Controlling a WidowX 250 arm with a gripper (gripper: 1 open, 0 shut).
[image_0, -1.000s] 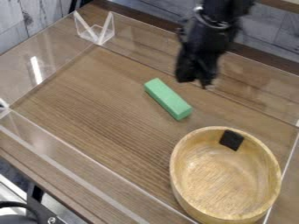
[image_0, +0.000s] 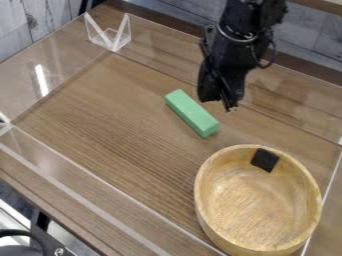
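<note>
A black gripper (image_0: 217, 92) on its dark arm hangs over the upper middle of the table, just above and right of a green block (image_0: 193, 112) that lies flat on the wood. The gripper looks shut, with nothing visible between its fingers, though its tips are small and dark. A large yellow round bowl (image_0: 257, 230) sits at the lower right, with a small black block (image_0: 265, 161) at its upper rim.
A clear, angular plastic piece (image_0: 108, 32) stands at the back left. The wooden table (image_0: 94, 130) is clear across its front left. Dark cables show at the bottom left corner.
The gripper has moved lower in the view, closer to the green block. The block and bowl have stayed where they were.
</note>
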